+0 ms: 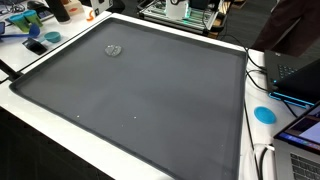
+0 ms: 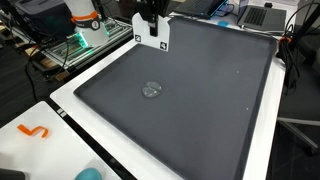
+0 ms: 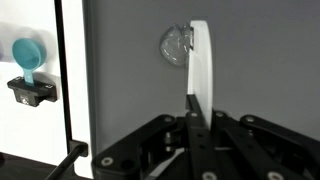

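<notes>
A thin white flat piece point(image 2: 152, 36) with two dark marks near its lower corners hangs upright from my gripper point(image 2: 154, 22), which is shut on its upper part. The wrist view shows the same white piece point(image 3: 202, 58) nearly edge-on, reaching out from between the fingers of the gripper. A small clear round dish or lid point(image 2: 151, 89) lies on the grey board, apart from the white piece. From the wrist, the white piece covers the right side of the clear round item point(image 3: 175, 45).
The grey board point(image 1: 150, 90) is otherwise largely bare. A teal disc point(image 1: 265, 115) and laptops lie on the right in exterior view 1. An orange item point(image 2: 33, 131) rests on the white table, and a teal-topped item point(image 3: 28, 52) sits beside the board.
</notes>
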